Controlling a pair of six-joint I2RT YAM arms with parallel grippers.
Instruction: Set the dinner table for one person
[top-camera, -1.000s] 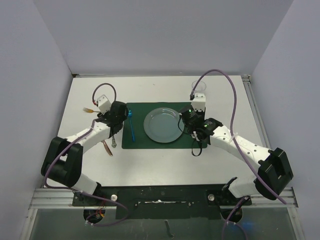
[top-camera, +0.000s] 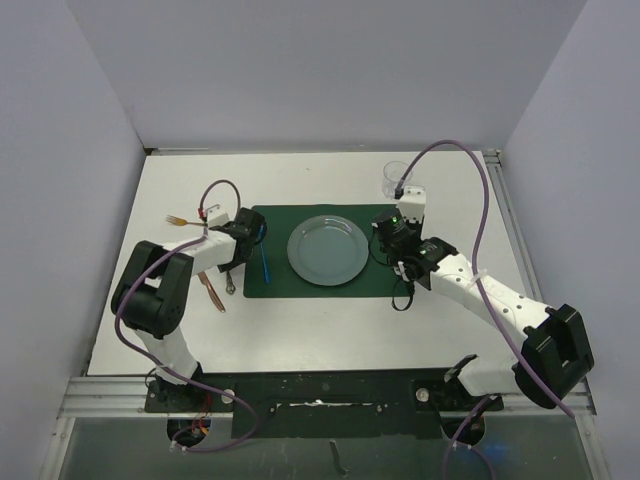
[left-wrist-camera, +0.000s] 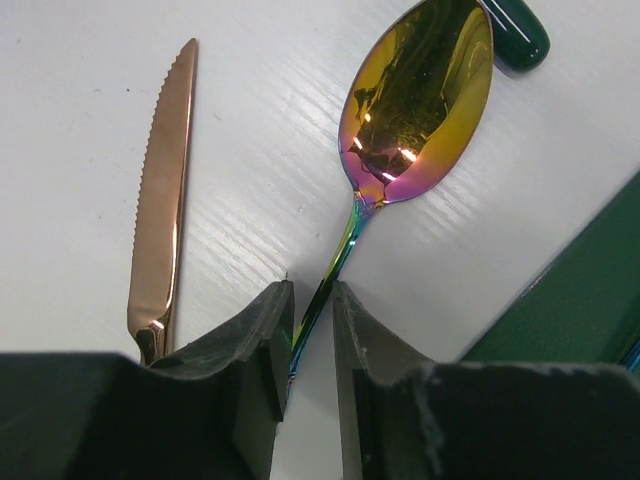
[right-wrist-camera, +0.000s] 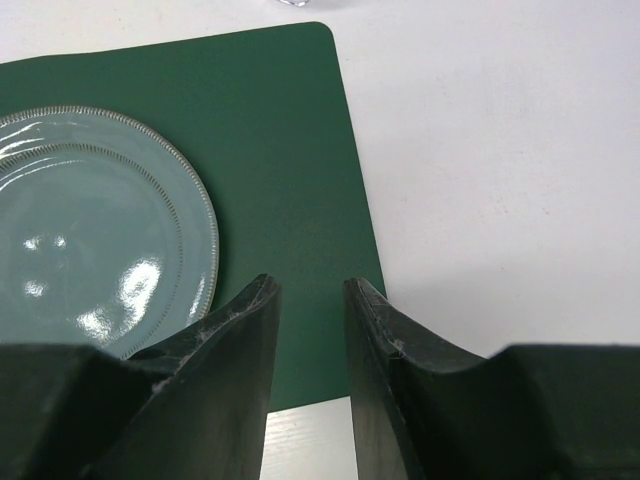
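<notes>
A rainbow-coloured spoon (left-wrist-camera: 415, 110) lies on the white table, left of the green placemat (top-camera: 290, 212). Its thin handle runs between the parted, narrowed fingers of my left gripper. A copper knife (left-wrist-camera: 160, 200) lies to the left of the spoon, and a copper fork (top-camera: 182, 221) farther back. On the mat sit a grey-green plate (top-camera: 328, 250) and, at its left, a blue fork (top-camera: 265, 262). Over the mat's right side my right gripper hangs open and empty, right of the plate.
A clear glass (top-camera: 394, 178) stands behind the mat's back right corner. Beyond the spoon's bowl shows the rounded end of a dark green object (left-wrist-camera: 518, 38). Free table lies right of the mat and along its front.
My left arm has folded and come down at the spoon. The right gripper has drifted a little to the right over the mat.
</notes>
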